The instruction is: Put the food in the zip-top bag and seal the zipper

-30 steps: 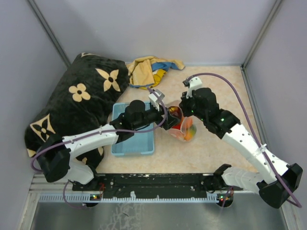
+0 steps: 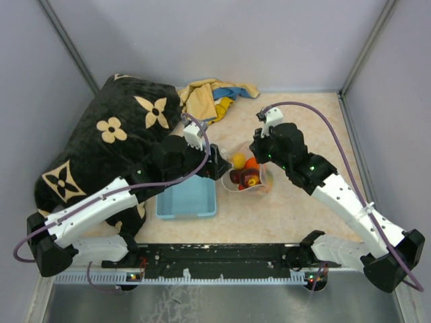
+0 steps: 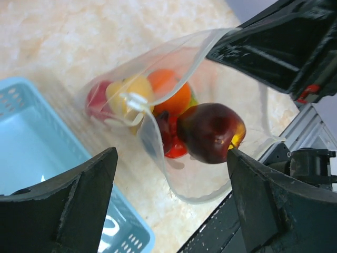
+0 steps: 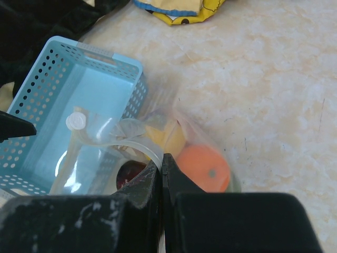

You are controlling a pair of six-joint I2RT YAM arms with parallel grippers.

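The clear zip top bag (image 3: 179,190) stands open beside the blue basket, holding a round dark red food (image 3: 208,132), a yellow one (image 3: 129,100), an orange one (image 3: 169,90) and other red pieces. My left gripper is open over the bag's near side, its fingers apart with nothing between them. My right gripper is shut on the bag's rim at its upper edge, holding it up, as the top and right wrist views show.
The blue basket (image 2: 185,214) is empty, left of the bag. A dark flowered cushion (image 2: 108,128) lies at the left, folded yellow and blue cloths (image 2: 202,101) at the back. The right side of the mat is clear.
My left gripper has drawn back up and to the left from inside the bag, uncovering the food. The right arm has stayed still.
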